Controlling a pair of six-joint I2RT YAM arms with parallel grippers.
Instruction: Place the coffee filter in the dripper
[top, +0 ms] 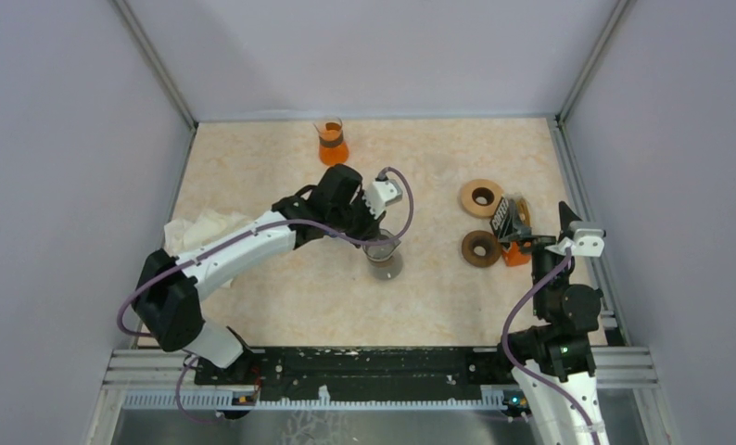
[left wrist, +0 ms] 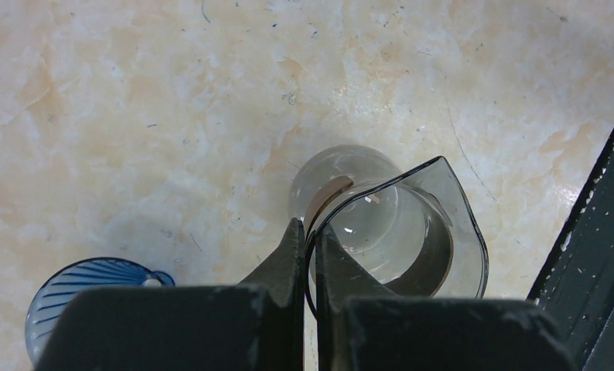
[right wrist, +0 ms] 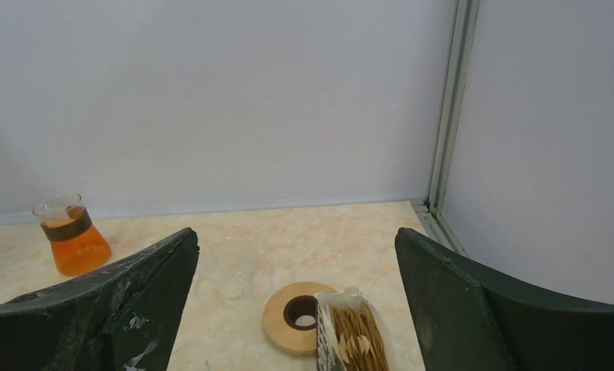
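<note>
My left gripper is shut on the rim of a clear glass carafe [top: 384, 260] with a brown band, near the middle of the table. The blue ribbed dripper [left wrist: 87, 297] shows at the lower left of the left wrist view, apart from the carafe and partly behind the gripper; the left arm hides it in the top view. Brown paper coffee filters [right wrist: 356, 340] stand in their box at the right. Wide apart, the fingers [right wrist: 145, 305] of my right gripper hold nothing; it hangs at the table's right side, near the box.
Two wooden rings, a light one [top: 469, 198] and a darker one [top: 480, 259], lie beside the filter box. An orange-filled carafe [top: 333, 148] stands at the back. White cloth [top: 197, 232] lies at the left. The table's front centre is clear.
</note>
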